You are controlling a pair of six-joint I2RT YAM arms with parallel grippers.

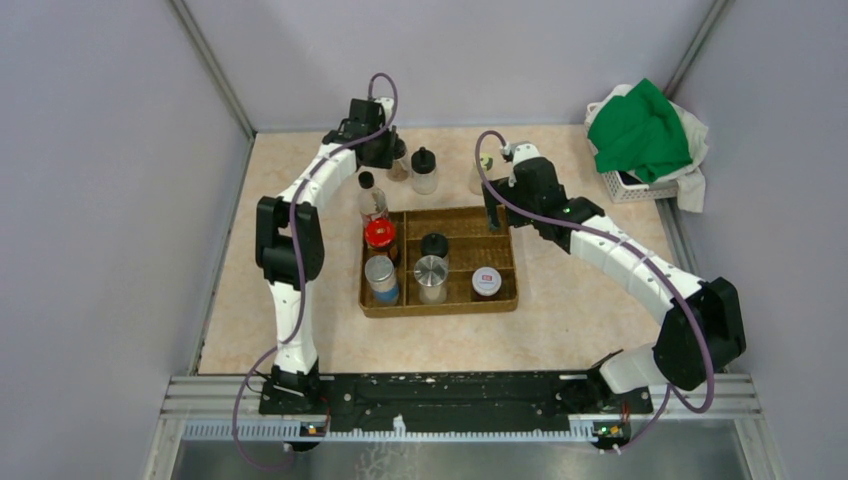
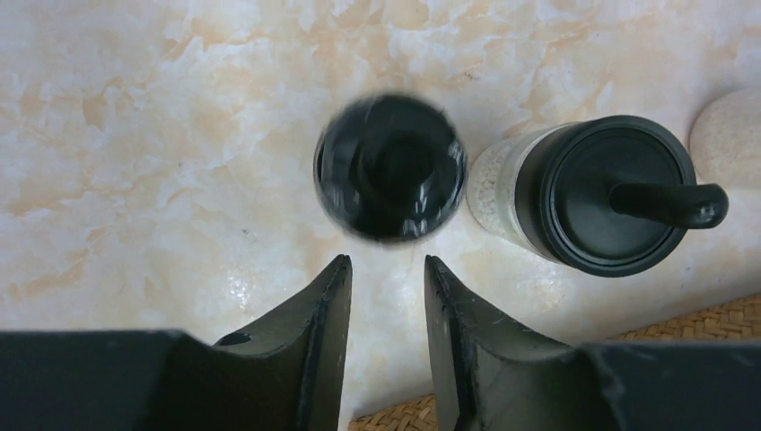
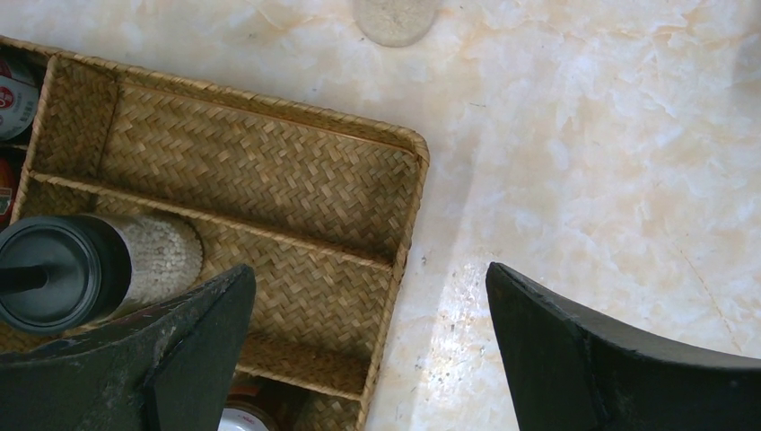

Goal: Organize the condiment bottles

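Observation:
My left gripper (image 1: 388, 150) is at a brown-filled bottle (image 1: 398, 168) at the back, its fingers a little apart at the bottle's top; in the left wrist view the blurred black lid (image 2: 390, 166) is just beyond the fingertips. A black-lidded jar (image 1: 424, 175) stands beside it, a clear bottle (image 1: 372, 205) nearer the tray. The woven tray (image 1: 438, 310) holds several jars, including red-lidded (image 1: 381, 235), silver-lidded (image 1: 431, 270) and white-lidded (image 1: 486, 282) ones. My right gripper stands open over the tray's right side, nothing between its fingers.
Another bottle (image 1: 477, 178) stands behind the tray, near the right gripper. A white basket (image 1: 625, 190) with green and white cloths is at the back right. The table (image 1: 280, 330) is clear at the front and left.

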